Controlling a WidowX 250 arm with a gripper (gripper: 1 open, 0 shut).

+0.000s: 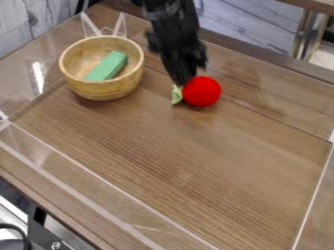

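Note:
The black robot arm reaches down from the top of the view, its gripper (170,69) raised above the middle back of the table, motion-blurred, so its fingertips are hard to make out. Below it a red ball (202,92) lies on the table, with a small light green object (178,96) at its left side, partly hidden. To the left, a wooden bowl (78,79) holds a green bar-shaped object (107,64).
The wooden table (183,176) is clear across the front and right. Its raised back edge runs along the top right. A dark cable-like object sits at the bottom left corner.

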